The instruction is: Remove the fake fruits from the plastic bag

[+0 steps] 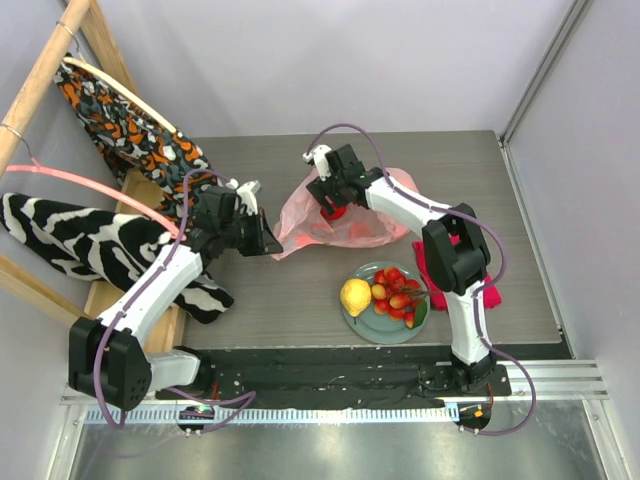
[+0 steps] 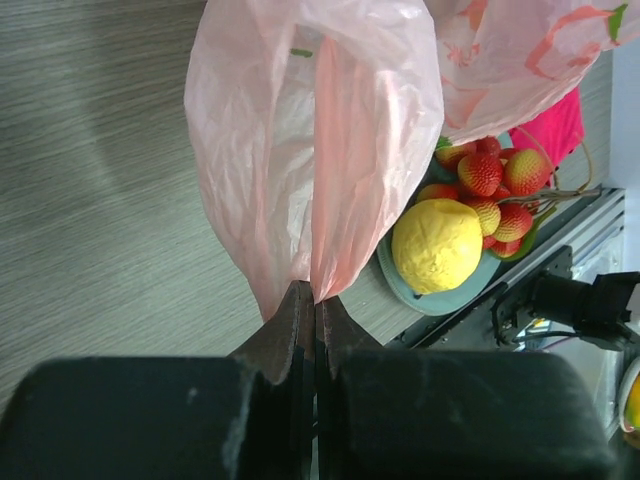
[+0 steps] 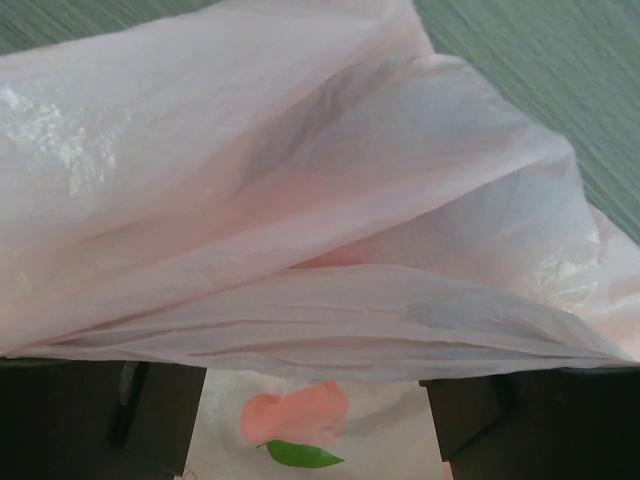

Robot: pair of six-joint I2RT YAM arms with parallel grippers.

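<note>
The pinkish translucent plastic bag (image 1: 362, 229) lies on the table, its left corner pulled toward my left gripper (image 1: 274, 245). That gripper is shut on the bag's edge, which rises from the fingertips in the left wrist view. At the bag's mouth, my right gripper (image 1: 322, 192) reaches down over a red fruit (image 1: 334, 212), partly covered by it. In the right wrist view its fingers (image 3: 90, 415) stand wide apart, with a fold of bag film (image 3: 330, 320) across them. Between them only film printed with a peach shape and green leaf shows; no fruit is visible there.
A blue-green plate (image 1: 376, 334) near the front edge holds a yellow fruit (image 1: 355, 296) and a bunch of red fruits (image 1: 398, 295). A pink-red cloth (image 1: 489, 297) lies partly beneath the right arm. Patterned clothes hang on a wooden rack (image 1: 45, 75) at the left.
</note>
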